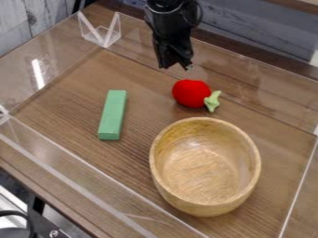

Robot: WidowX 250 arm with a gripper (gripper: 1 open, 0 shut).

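My dark gripper (174, 59) hangs at the top centre of the camera view, above and a little left of a red strawberry-like object (192, 92) with a pale green top. Its fingers are hard to make out, and I see nothing clearly held. A green block (111, 114) lies upright in the picture at the left of centre. An empty wooden bowl (204, 167) fills the lower right.
The wooden tabletop (62, 139) is mostly clear to the left and right. A white frame edge runs along the left and top left, with clear plastic pieces near it. A dark cable loop sits at the bottom left.
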